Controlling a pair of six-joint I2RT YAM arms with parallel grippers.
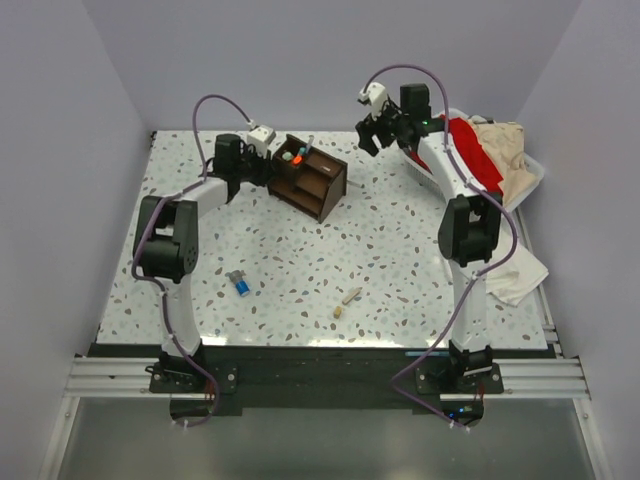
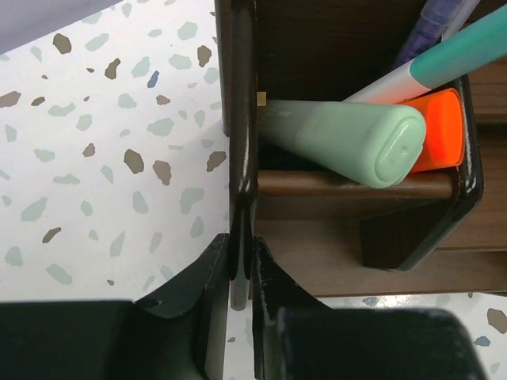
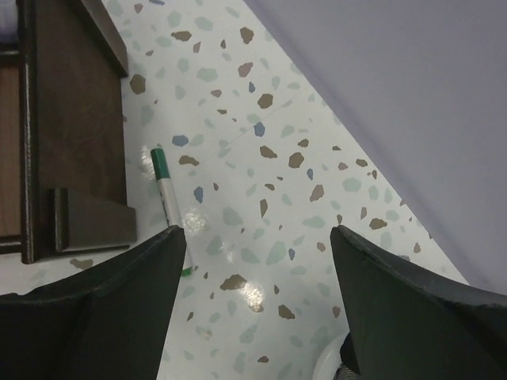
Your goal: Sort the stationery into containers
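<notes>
The dark wooden organizer (image 1: 322, 187) stands at the back of the table, slightly turned. My left gripper is shut on its left side wall (image 2: 243, 127). Inside its upper compartment lie a pale green bottle (image 2: 348, 138), an orange item (image 2: 440, 131) and a green-and-white marker (image 2: 451, 59). On the table just right of the organizer is a white pen with green ends (image 3: 168, 194). My right gripper hangs open there, nothing between its fingers. A blue-and-grey item (image 1: 239, 284) lies front left; a small yellow-tipped item (image 1: 338, 312) and a pale stick (image 1: 352, 295) lie front centre.
A white basket (image 1: 535, 170) with red and beige cloth stands at the back right, close under the right arm. A white cloth (image 1: 513, 275) lies in front of it. The table's middle is clear.
</notes>
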